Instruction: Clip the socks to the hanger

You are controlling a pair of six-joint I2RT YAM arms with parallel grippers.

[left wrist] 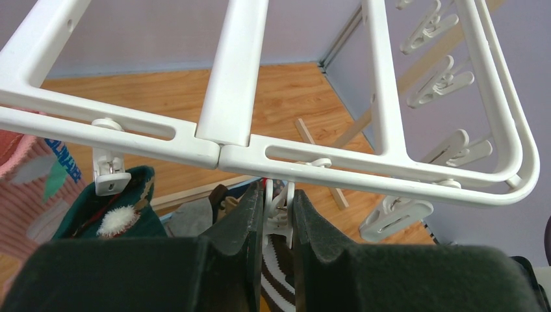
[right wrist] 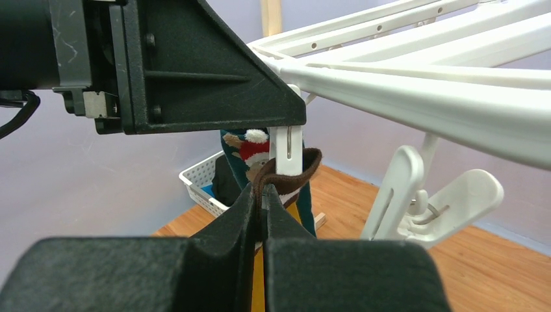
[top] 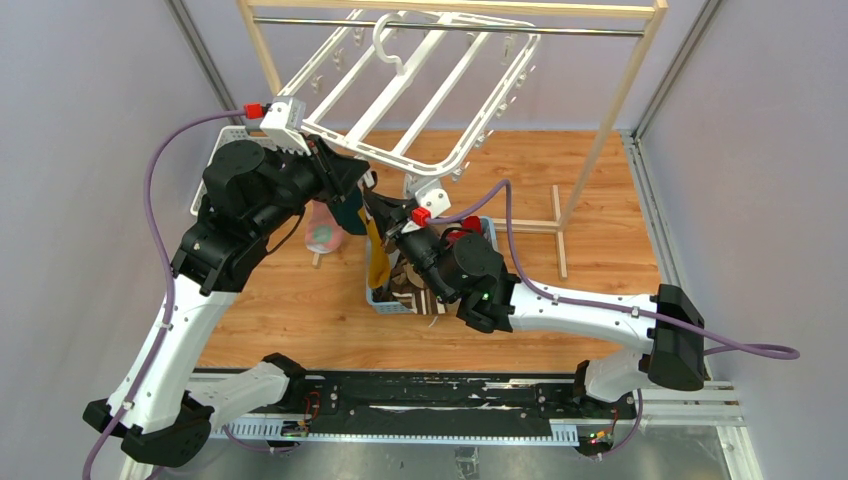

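In the left wrist view, my left gripper is shut on the upper ends of a white clip [left wrist: 279, 224] under the front bar of the hanger [left wrist: 305, 170]. A brown-cuffed sock [right wrist: 308, 161] with a mustard-yellow part is pinched at its cuff by my right gripper, which is shut. The cuff is at the lower end of that clip [right wrist: 288, 146]; I cannot tell whether it lies between the clip's jaws. Further left, a dark green sock [left wrist: 130, 224] with a white pompom hangs at another clip [left wrist: 109, 166]. A pink sock [left wrist: 29, 195] is beyond it.
A blue basket [top: 390, 307] of socks stands on the wooden floor below. Another white clip [right wrist: 442, 208] hangs close to my right gripper. The hanger's wooden stand [top: 612, 105] rises at the right, and a white basket [right wrist: 201, 179] sits behind.
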